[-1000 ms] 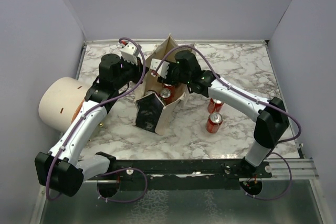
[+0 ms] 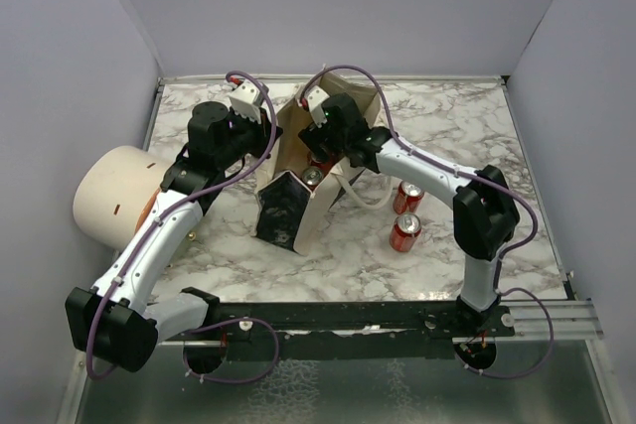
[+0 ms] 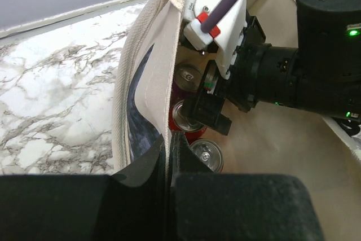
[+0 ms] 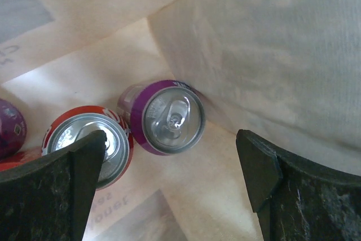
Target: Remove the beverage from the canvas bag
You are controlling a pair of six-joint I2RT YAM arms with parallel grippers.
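The canvas bag [image 2: 320, 213] stands tilted and open mid-table, several drink cans inside. At its left rim my left gripper is shut, the thin cloth edge [image 3: 169, 83] running between its fingers. My right gripper is open inside the bag. Ahead of its fingers [image 4: 84, 167] lies a purple can [image 4: 172, 119], top toward the camera, touching a red can [image 4: 93, 142]; neither is gripped. Another purple can [image 4: 10, 128] shows at the left edge. In the left wrist view a silver-topped can [image 3: 207, 155] sits lowest in the row.
Two red cans [image 2: 404, 231] [image 2: 407, 197] stand on the marble table right of the bag, near its loose handle [image 2: 370, 201]. A cream cylinder [image 2: 114, 196] lies at far left. The table's right side is largely free.
My right arm's elbow has come leftward and its gripper sits slightly farther back in the bag. The bag's right wall leans farther right. My left arm has stayed still.
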